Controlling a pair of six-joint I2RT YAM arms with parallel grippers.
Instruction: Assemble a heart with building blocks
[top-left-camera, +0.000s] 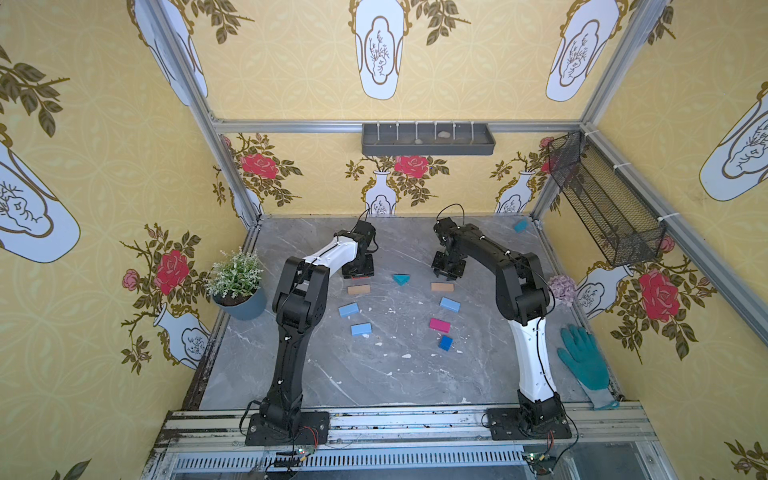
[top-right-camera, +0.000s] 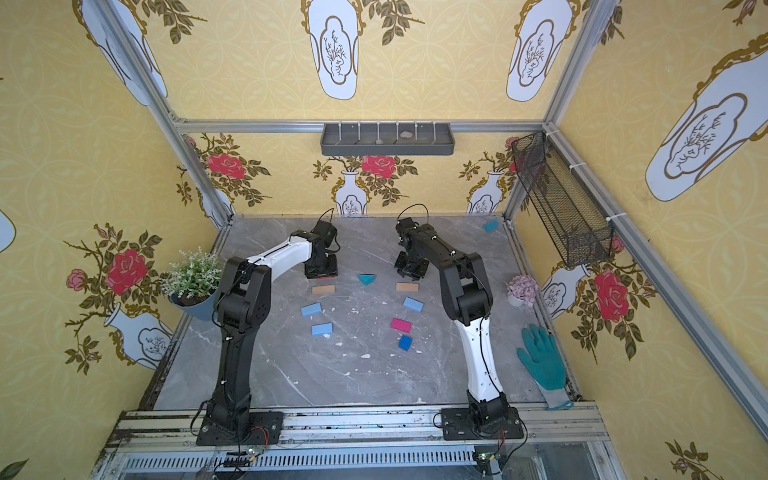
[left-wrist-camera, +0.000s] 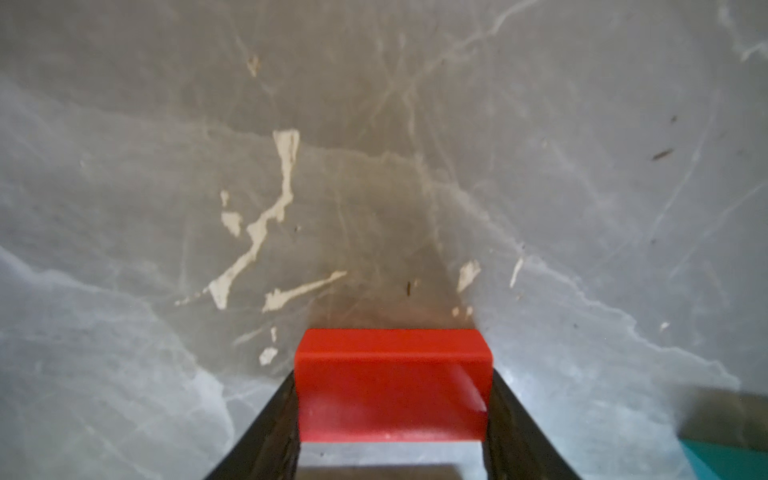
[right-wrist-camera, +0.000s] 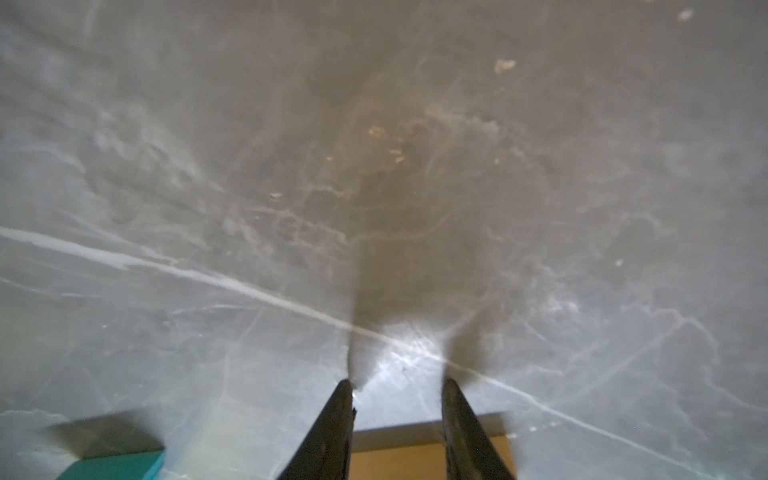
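Note:
A red block (left-wrist-camera: 392, 392) lies between the fingers of my left gripper, both sides against or very near them; whether they grip it cannot be told. My right gripper has its fingers a small gap apart, bare table showing between them. Behind a tan block (right-wrist-camera: 400, 462), it hangs over the table. A blue block (top-left-camera: 521, 225) lies alone in the far right corner. Between the arms sits a teal triangle (top-left-camera: 401, 279). Below the left gripper are a tan block (top-left-camera: 358, 290) and light blue blocks (top-left-camera: 349, 309); a light blue block (top-left-camera: 449, 305), a pink block (top-left-camera: 439, 325) and a dark blue block (top-left-camera: 445, 342) are on the right.
A potted plant (top-left-camera: 237, 288) stands at the left edge. Pink flowers (top-right-camera: 523, 289) and a teal glove (top-left-camera: 584, 360) are along the right. A mesh basket (top-left-camera: 608, 200) hangs on the right wall. The table's front middle is clear.

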